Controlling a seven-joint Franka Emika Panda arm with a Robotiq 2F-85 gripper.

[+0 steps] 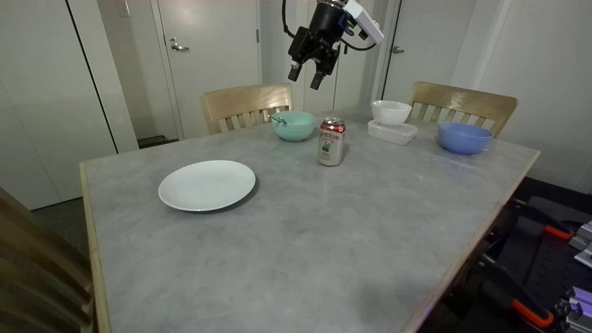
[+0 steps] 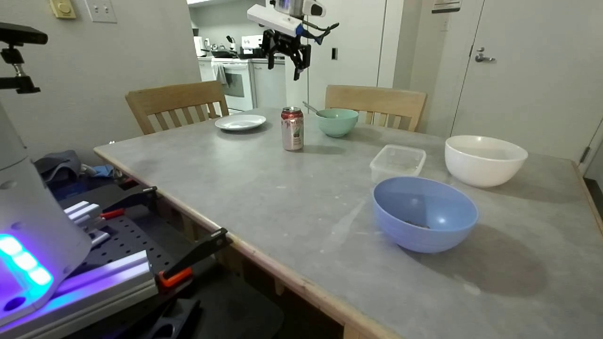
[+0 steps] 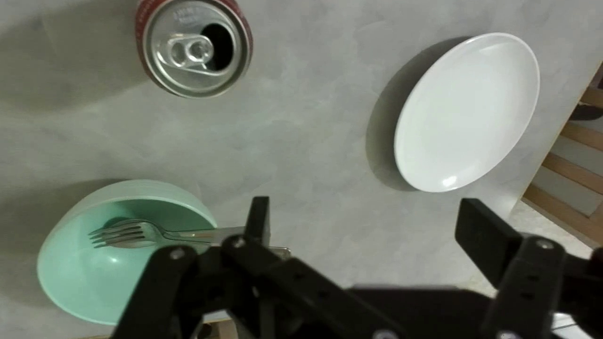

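Observation:
My gripper [image 1: 305, 80] hangs high above the back of the table, its fingers spread with nothing between them. In the wrist view, the left finger [image 3: 258, 220] overlaps the handle end of a fork [image 3: 133, 234]. That fork lies in a mint-green bowl [image 3: 85, 265], tines inside and handle over the rim; whether a second utensil lies with it, I cannot tell. A red and pale drink can [image 1: 331, 143] stands upright and opened near the green bowl. At the table's left lies an empty white plate [image 1: 206, 186].
On the other side of the can are a clear plastic container [image 2: 398, 161], a white bowl [image 2: 484, 161] and a blue bowl [image 2: 425, 214] with something small and dark inside. Wooden chairs [image 1: 247, 105] line the table. The table's middle and front [image 1: 288, 255] are clear.

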